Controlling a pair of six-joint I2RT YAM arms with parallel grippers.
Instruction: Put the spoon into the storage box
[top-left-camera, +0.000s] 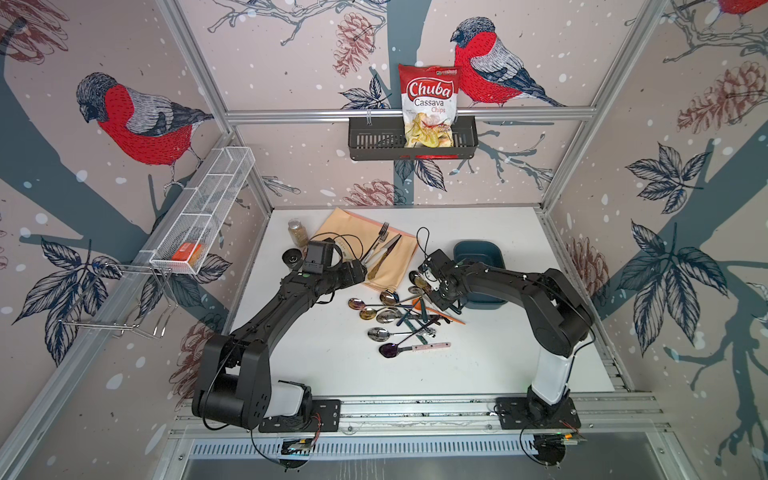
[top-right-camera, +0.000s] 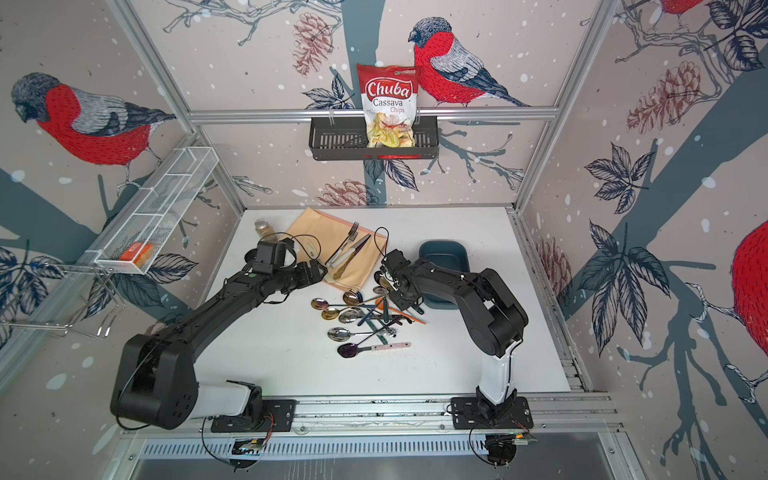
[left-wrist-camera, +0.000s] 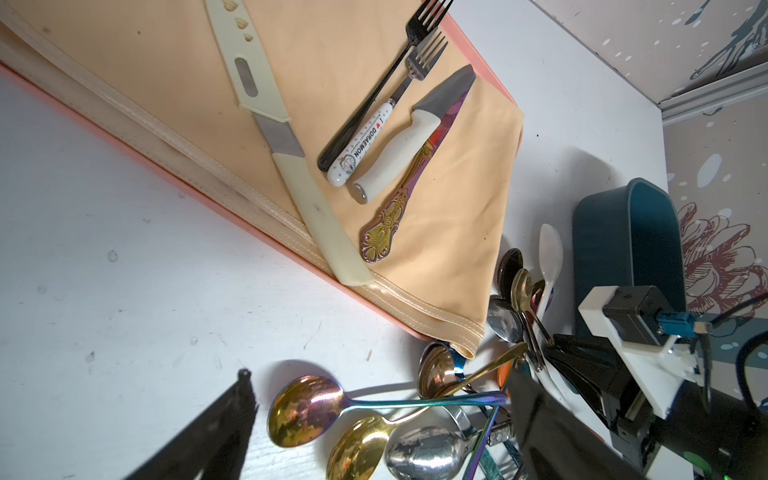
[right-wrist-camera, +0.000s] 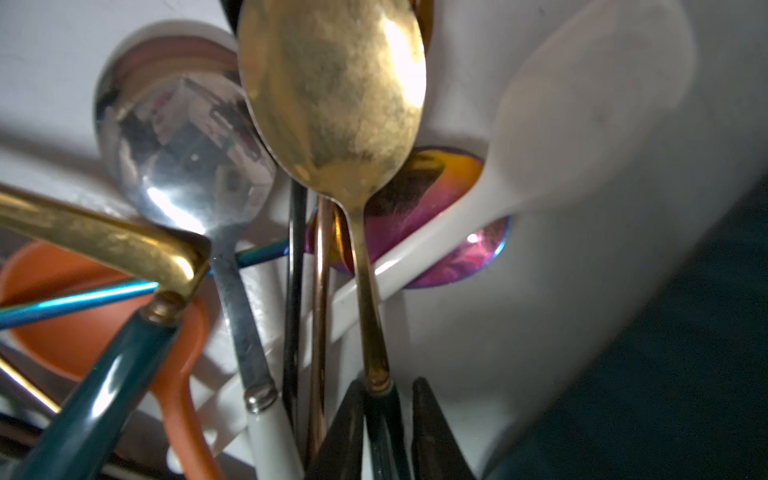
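Note:
Among the cutlery in the right wrist view, a gold spoon with a dark green handle lies over other spoons. My right gripper is partly open, one finger on each side of that handle; a narrow gap shows beside the right finger. A white spoon crosses beneath it, and a silver spoon lies to its left. The dark teal storage box stands behind the right arm. Beside the cloth, my left gripper has its fingers wide apart, holding nothing, over several spoons.
Forks and knives lie on the peach cloth. A jar stands at the back left. More spoons spread across the middle of the table; its front right is clear.

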